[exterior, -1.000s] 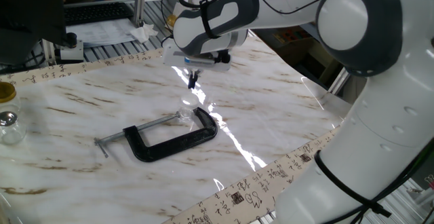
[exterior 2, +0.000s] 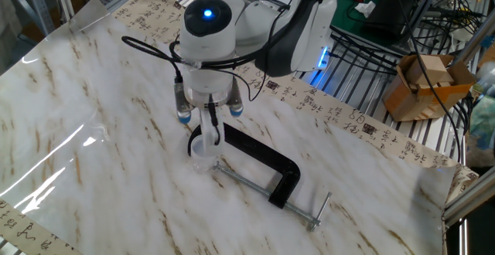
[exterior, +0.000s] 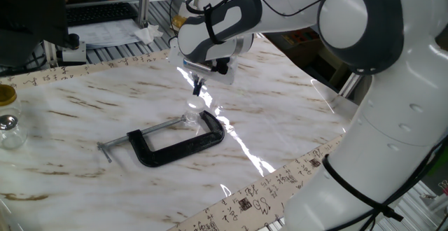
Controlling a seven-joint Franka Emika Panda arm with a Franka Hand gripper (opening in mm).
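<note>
A black C-clamp (exterior: 183, 150) with a long metal screw (exterior: 155, 128) lies flat on the marbled table. At its closed-in end stands a small clear cup (exterior: 192, 114), between the screw tip and the clamp's jaw end; in the second exterior view the cup (exterior 2: 203, 156) is partly behind glare. My gripper (exterior: 198, 89) points down just above the cup, its dark fingertips close together. From the other side, the gripper (exterior 2: 214, 137) overlaps the cup's upper part, and I see nothing held between the narrow fingers. Whether the tips touch the cup does not show clearly.
A glass jar with a yellow lid (exterior: 8, 112) stands at the table's left edge. Beyond the table are a keyboard (exterior: 101, 12), papers and, on the other side, a cardboard box (exterior 2: 428, 89). Much of the marbled surface (exterior 2: 100, 131) is clear.
My arm has shifted slightly, and the gripper sits a little lower and nearer the cup. The clamp and the cup have not moved.
</note>
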